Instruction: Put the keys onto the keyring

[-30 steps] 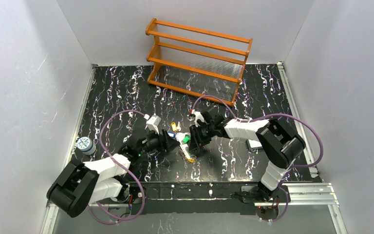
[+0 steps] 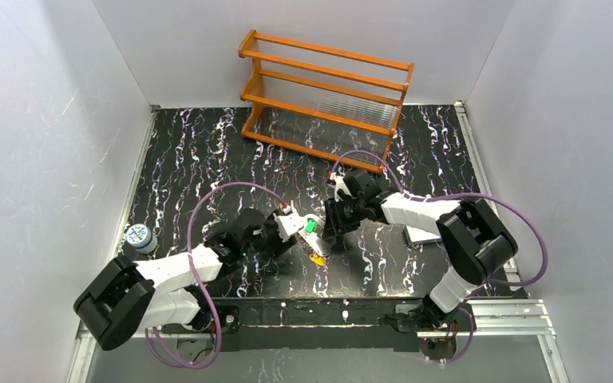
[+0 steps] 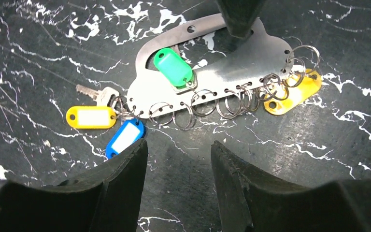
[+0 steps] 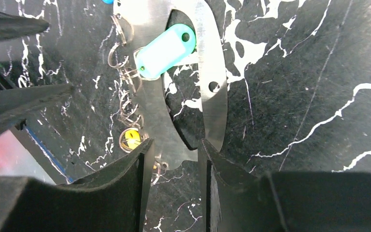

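A flat metal key holder (image 3: 212, 77) lies on the dark marbled table, several split rings (image 3: 232, 106) hanging along its holed edge. On it rests a green tag, also seen in the right wrist view. By one end are a yellow tag (image 3: 91, 117), a key (image 3: 101, 95) and a blue tag (image 3: 125, 137); a second yellow tag (image 3: 297, 94) is at the other end. My left gripper is open beside the ringed edge, nothing between its fingers. My right gripper is part open over the holder's end; whether metal is between its fingers is unclear.
A wooden rack (image 2: 323, 96) stands at the back. A round white-and-blue container (image 2: 140, 237) sits far left, and a white object (image 2: 421, 235) lies in front of the right forearm. Both grippers are close together around the holder. Table space on the left is clear.
My left gripper has swung in the top view, its wrist moving right and toward the front, now covering the blue tag. The right gripper has shifted slightly right.
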